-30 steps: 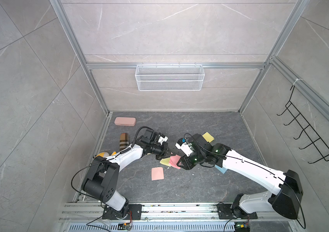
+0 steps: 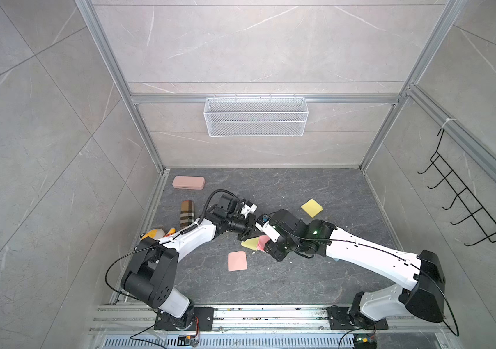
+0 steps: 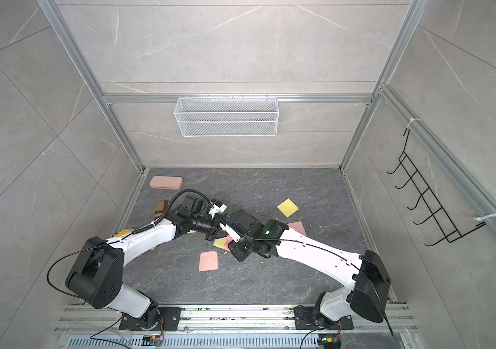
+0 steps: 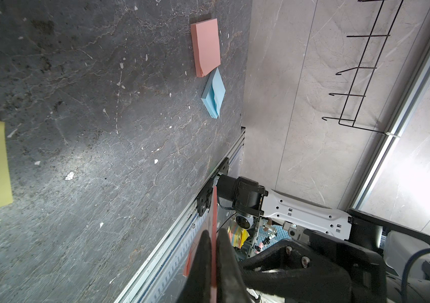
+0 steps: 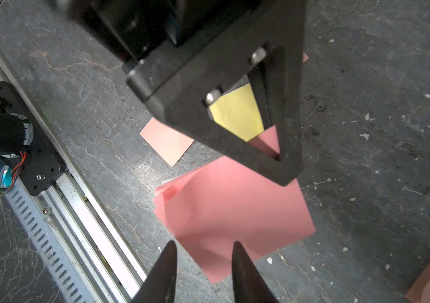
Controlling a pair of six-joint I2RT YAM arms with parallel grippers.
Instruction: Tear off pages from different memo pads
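Note:
My left gripper is shut on a thin pink page, which shows edge-on between its fingers in the left wrist view. The page hangs above the table, bent and creased along one side in the right wrist view. Close to its lower part, my right gripper stands open, its two fingertips apart with pink paper visible beyond them; contact cannot be made out. A pink pad and a blue pad lie on the right of the table. Farther back is a yellow pad.
A loose pink sheet lies at the front, with a yellow sheet partly under the arms. At the left are a pink case and a brown striped object. Open table surrounds the grippers.
My right gripper has moved left, closer to the left gripper and the pink page, covering more of the page in the top left view. My left arm has barely moved.

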